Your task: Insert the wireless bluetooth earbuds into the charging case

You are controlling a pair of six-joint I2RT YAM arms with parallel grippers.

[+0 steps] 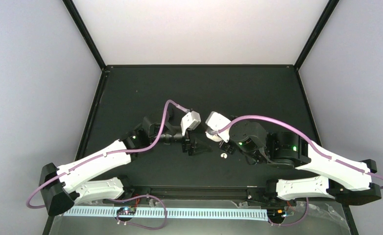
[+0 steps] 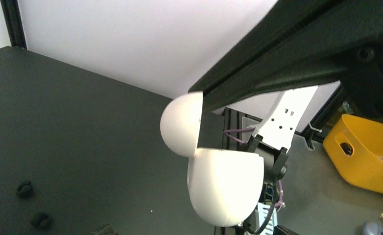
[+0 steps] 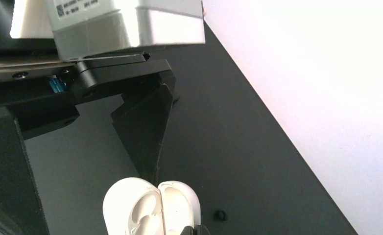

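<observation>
The white charging case is held up with its lid open at the right gripper, whose tips are shut at the case; its earbud hollows look empty in the right wrist view. In the left wrist view the case shows from the side. The left gripper stands open beside it, with nothing between its fingers. In the top view small white earbuds lie on the dark table just below the arms.
Small dark rings lie on the table. Its back part is clear. A yellow bin sits outside the work area at the right of the left wrist view.
</observation>
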